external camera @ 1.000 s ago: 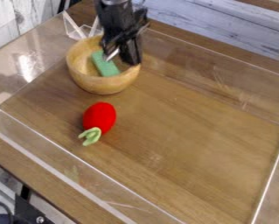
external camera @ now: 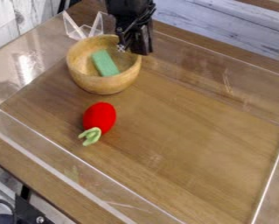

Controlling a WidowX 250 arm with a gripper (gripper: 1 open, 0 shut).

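Observation:
A wooden bowl (external camera: 101,83) sits at the upper left of the table, with a green block (external camera: 104,64) inside it, leaning along the bowl's inside. My black gripper (external camera: 136,45) is at the top, over the back right rim of the bowl; its fingers are small and dark, and it looks shut with nothing visible between them. A red vegetable (external camera: 98,117) with a pale green stem, like a radish or pepper, lies in front of the bowl.
A clear plastic piece (external camera: 86,28) stands behind the bowl at the left. The right and front of the wooden table (external camera: 200,157) are clear. A white plank wall (external camera: 229,31) runs along the back.
My gripper has risen slightly upward, away from the bowl. The bowl, green block and red vegetable look unchanged.

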